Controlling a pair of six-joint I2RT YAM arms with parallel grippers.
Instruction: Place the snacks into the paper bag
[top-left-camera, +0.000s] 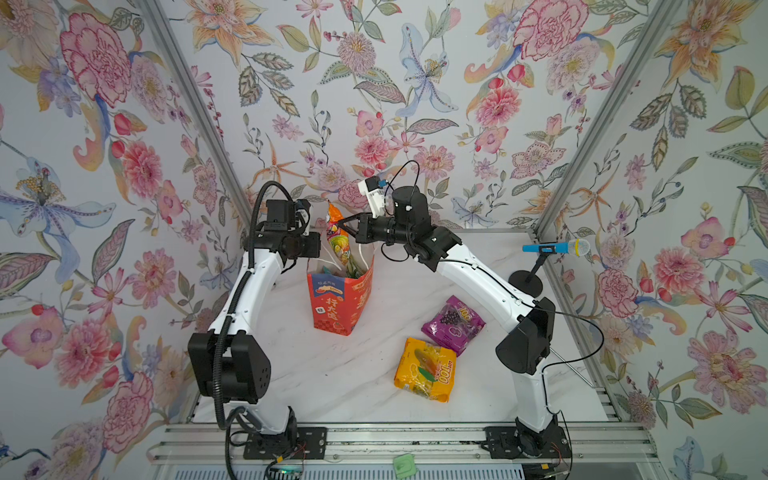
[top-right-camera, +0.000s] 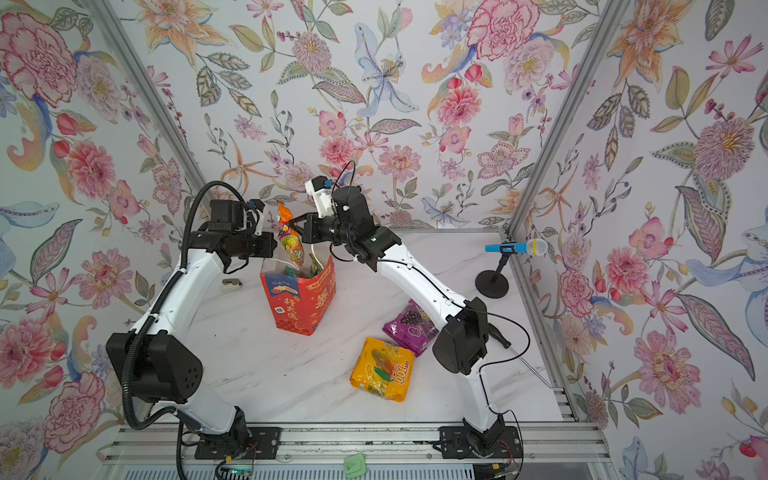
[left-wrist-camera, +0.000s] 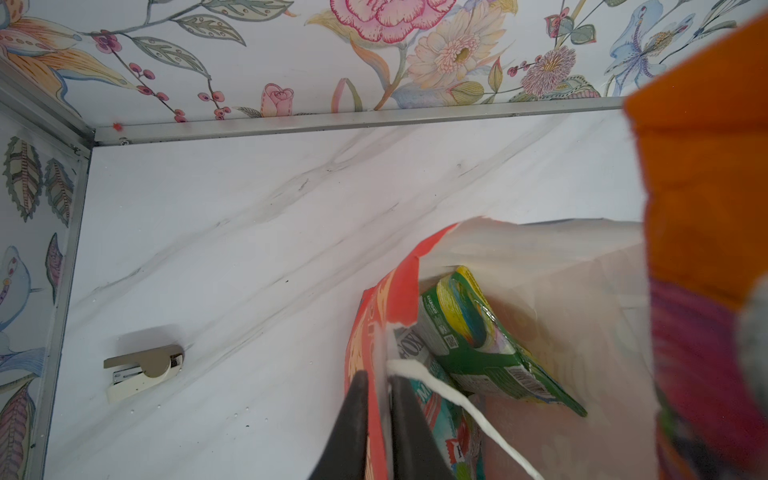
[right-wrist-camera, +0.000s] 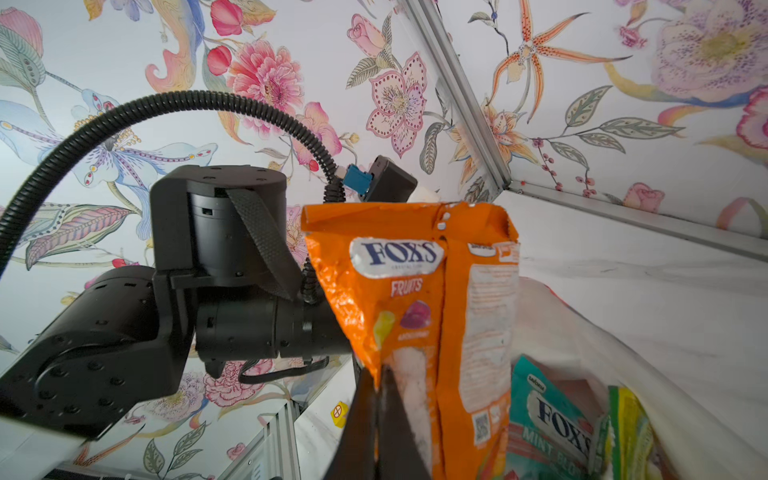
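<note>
The red paper bag (top-left-camera: 340, 310) stands upright, its top open, on the left half of the table. My left gripper is shut on the bag's left rim. An orange Fox's snack pack (right-wrist-camera: 448, 320) hangs upright at the bag mouth, its lower part within the opening. Its edge is pinched by my right gripper, which is shut. Inside the bag lie a green pack (left-wrist-camera: 500, 360) and a teal mint pack (right-wrist-camera: 548, 420). On the table to the right are a purple pack (top-left-camera: 453, 324) and a yellow pack (top-left-camera: 425, 369).
A blue microphone on a stand (top-left-camera: 526, 281) occupies the back right. A small stapler (left-wrist-camera: 144, 372) lies left of the bag. Bare tabletop (top-left-camera: 352, 376) spreads in front of the bag.
</note>
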